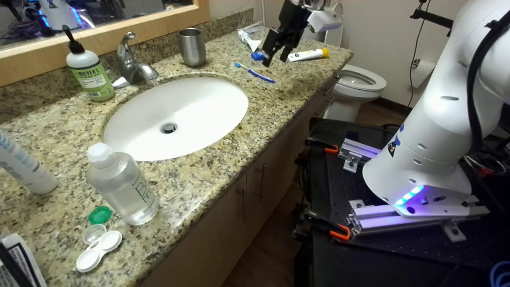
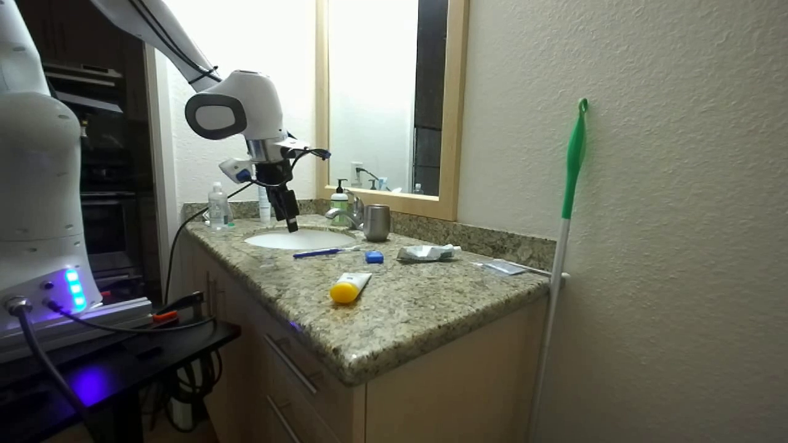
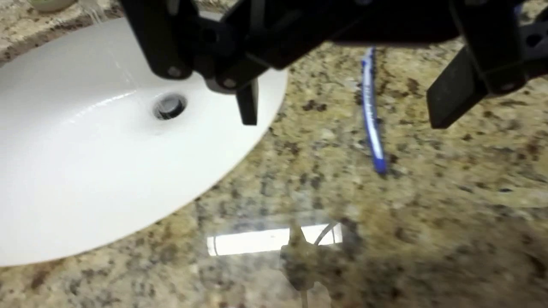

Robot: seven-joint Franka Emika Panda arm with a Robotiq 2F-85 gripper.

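My gripper (image 1: 275,56) hangs over the counter, its fingers spread and nothing between them. In the wrist view a blue and white toothbrush (image 3: 370,113) lies on the granite below, in line with the gap between the two fingers. The same toothbrush (image 1: 255,72) rests to the right of the sink in exterior view 1, its bristle head toward the wall; the gripper is above it, not touching. Water runs thinly from the faucet (image 1: 136,67) into the white sink (image 1: 201,114). A steel cup (image 1: 192,48) stands upright behind the sink.
Near the toothbrush lie a blue floss box (image 2: 374,257), a yellow-capped tube (image 2: 350,287) and a crumpled tube (image 2: 428,253). A soap bottle (image 1: 91,74), a clear bottle (image 1: 123,186) and a contact lens case (image 1: 99,251) stand or lie around the sink. The counter's front strip holds the clear bottle and the contact lens case.
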